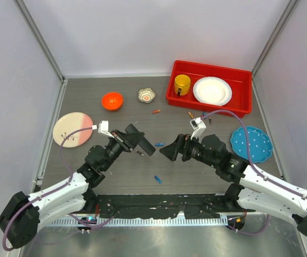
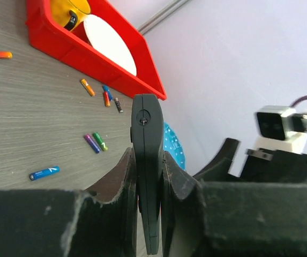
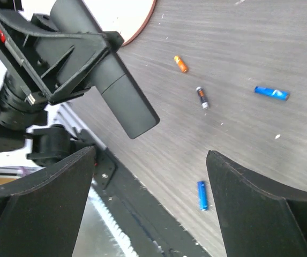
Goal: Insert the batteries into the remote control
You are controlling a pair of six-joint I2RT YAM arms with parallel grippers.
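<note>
The dark remote control (image 1: 141,139) is in the air with my left gripper (image 1: 128,141) shut on it. The right wrist view shows one broad side of the remote (image 3: 126,104), crossed by a seam; whether the battery compartment is uncovered cannot be told. My right gripper stands open and empty, to the right of the remote and apart from it. Batteries lie loose on the table: two blue ones, one nearer (image 3: 203,195) and one farther (image 3: 272,93), a dark one (image 3: 202,98), an orange one (image 3: 180,63), a purple one (image 2: 92,143) and a green one (image 2: 100,141).
A red bin (image 1: 244,96) with a yellow mug (image 1: 182,84) and white plate (image 1: 212,91) stands back right, several batteries before it. An orange bowl (image 1: 112,101), small patterned bowl (image 1: 147,95), pink-white plate (image 1: 72,130) and blue dotted plate (image 1: 251,144) surround the workspace.
</note>
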